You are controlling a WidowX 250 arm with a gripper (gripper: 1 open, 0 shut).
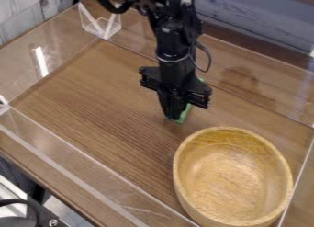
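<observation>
My gripper [172, 100] is lowered over the middle of the wooden table [86, 111], behind a yellow bowl [233, 185]. A small green object [185, 112] sits at its tips, mostly hidden behind the black gripper body. Whether the fingers are shut on it I cannot tell from this view.
The yellow bowl fills the front right. A clear plastic piece [102, 19] stands at the back left. The left and centre-left of the table are bare, and clear walls run along the left edge.
</observation>
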